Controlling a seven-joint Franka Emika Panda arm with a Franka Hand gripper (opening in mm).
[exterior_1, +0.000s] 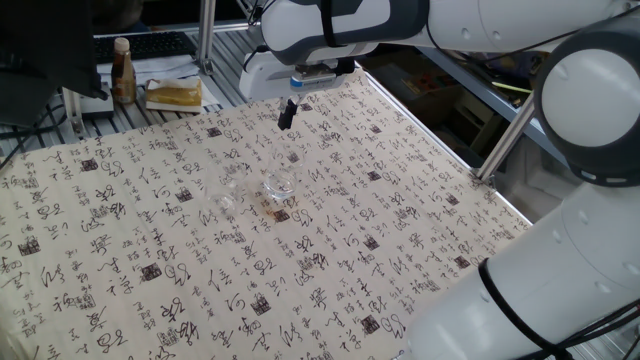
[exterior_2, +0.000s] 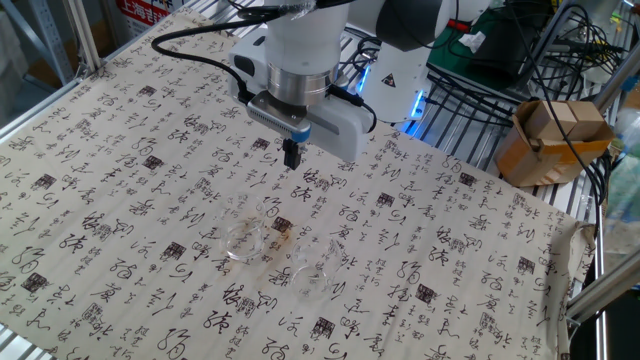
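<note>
Two clear glass cups stand close together near the middle of the table, hard to make out against the printed cloth. In exterior view 1, the plainer cup (exterior_1: 279, 187) is nearer the gripper, and the fainter cup (exterior_1: 226, 201) is to its left. Exterior view 2 shows one glass (exterior_2: 243, 241) at left and another glass (exterior_2: 312, 278) to its right and nearer that camera. Above the cloth, behind the cups in that view, hangs my gripper (exterior_2: 291, 155), pointing down. Its black fingers (exterior_1: 287, 114) look shut together, with nothing visible between them.
The cream cloth (exterior_1: 200, 290) with black characters is mostly bare around the cups. Brownish marks show beside them. A sauce bottle (exterior_1: 123, 72) and a yellow package (exterior_1: 174, 95) sit beyond its edge. A cardboard box (exterior_2: 552, 145) holding smaller boxes stands off the cloth.
</note>
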